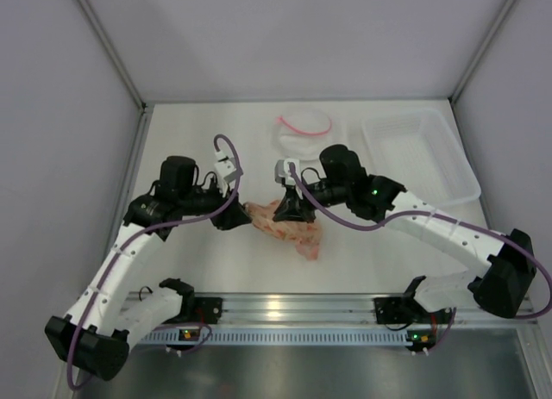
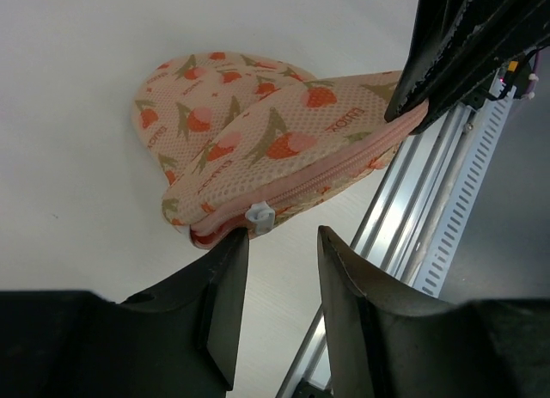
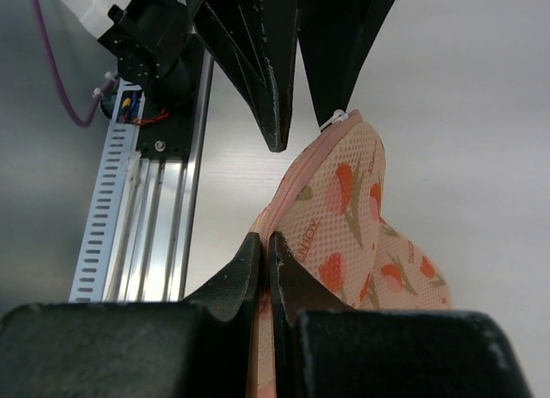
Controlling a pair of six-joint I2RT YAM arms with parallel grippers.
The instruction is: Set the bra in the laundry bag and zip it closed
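A peach strawberry-print fabric piece (image 1: pixel 289 231) with a pink zipper (image 2: pixel 318 176) is held up near the table's front-middle. My right gripper is shut on its zipper edge. At the other end of the zipper, my left gripper is part open, its fingers just beside the pale zipper pull (image 2: pixel 260 217), with a gap between them. Whether the fabric holds anything inside cannot be seen.
A white mesh item with pink trim (image 1: pixel 304 145) lies at the back middle. An empty white bin (image 1: pixel 414 162) stands at the right. The table's back left is clear; metal rails run along the front edge.
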